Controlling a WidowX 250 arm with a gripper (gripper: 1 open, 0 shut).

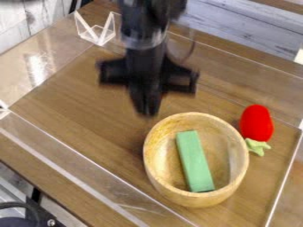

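Observation:
A green rectangular block [194,161] lies inside the light wooden bowl [164,174] at the lower right of the camera view. My dark gripper [149,93] is raised above and to the upper left of the bowl, motion-blurred, so the state of its fingers does not show clearly. It holds nothing that I can see.
A red object with green leaves [257,125] lies right of the bowl. A clear V-shaped plastic item [97,30] is at the back left. The table's left and middle are clear.

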